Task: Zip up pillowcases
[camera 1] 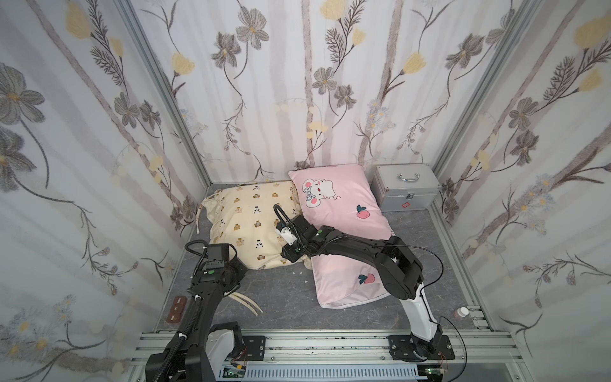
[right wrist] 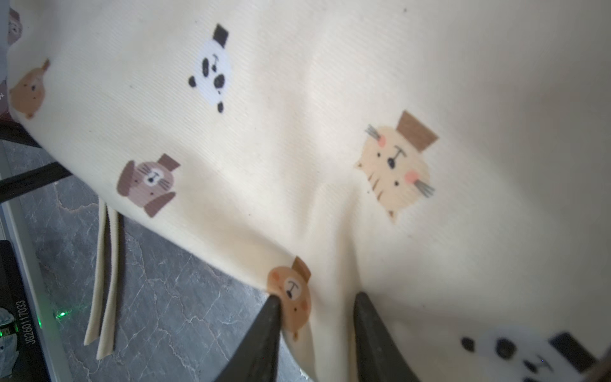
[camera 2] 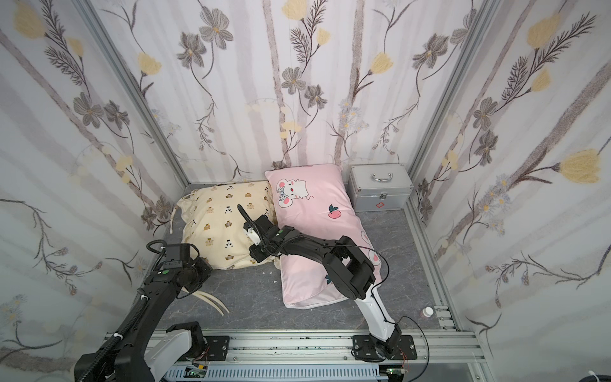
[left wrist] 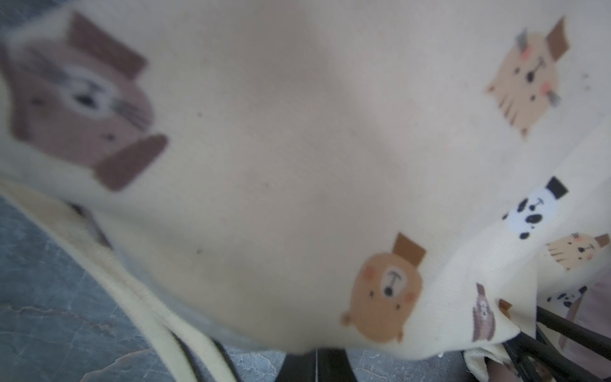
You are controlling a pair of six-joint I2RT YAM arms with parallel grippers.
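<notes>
The cream pillowcase with animal prints point(camera 1: 251, 219) lies on the left of the grey floor. At its front left edge, my left gripper is shut, its fingertips meeting the hem; whether cloth is pinched between them is hidden. My right gripper stands part open over the front right part of the cream case, a fold of cloth rising between its fingers. Cream straps point(right wrist: 105, 280) trail on the floor near the left gripper. A pink pillow point(camera 1: 347, 191) lies to the right, under my right arm. No zipper or slider is visible.
A silver case point(camera 1: 407, 184) stands at the back right. A brown item point(camera 1: 177, 308) lies at the front left, and a small white-capped bottle point(camera 1: 461, 312) at the front right. Bare floor runs along the front.
</notes>
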